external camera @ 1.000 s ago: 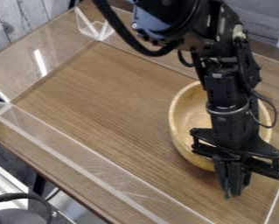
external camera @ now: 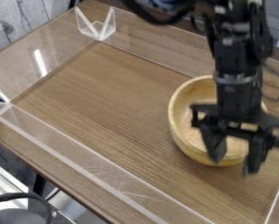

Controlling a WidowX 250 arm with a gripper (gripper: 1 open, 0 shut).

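Note:
The black robot arm comes down from the top right to its gripper (external camera: pixel 233 147), which is blurred and hangs over the front part of a round tan bowl (external camera: pixel 184 113). The two finger ends are apart near the bowl's lower rim; whether anything is between them is unclear. The bowl's inside is largely hidden behind the arm and gripper.
The wooden table (external camera: pixel 89 105) is mostly bare on the left and front. Clear plastic edging runs along its left side and front right. A clear corner piece (external camera: pixel 96 24) sits at the back left. A black cable lies at the lower left.
The gripper has risen a little over the bowl, and its fingertips appear further apart than a second ago. The bowl looks unmoved.

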